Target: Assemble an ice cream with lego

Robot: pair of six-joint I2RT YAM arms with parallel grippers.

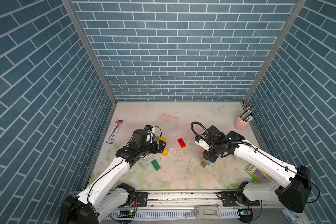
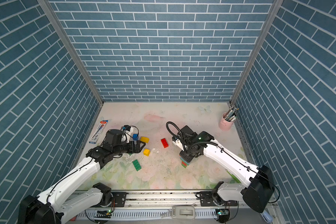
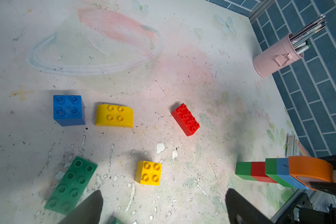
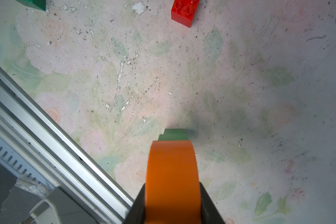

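Note:
A built stack of bricks is pinched in my right gripper by its orange rounded piece [image 4: 171, 175]. Below the orange come blue [image 3: 283, 166] and green layers, then a narrower red [image 3: 260, 170] and green end [image 3: 243, 168]; the stack stands on the table. My left gripper is open and empty above loose bricks. These are a blue brick [image 3: 68, 111], a rounded yellow brick [image 3: 114, 115], a square yellow brick [image 3: 148, 172], a red brick [image 3: 185, 119] and a long green brick [image 3: 71, 185].
A pink cup of pens [image 1: 242, 121] stands at the back right. A flat packet [image 1: 114, 131] lies by the left edge, and a coloured pack [image 1: 258, 173] at the right front. The table's back and the strip between the arms are largely clear.

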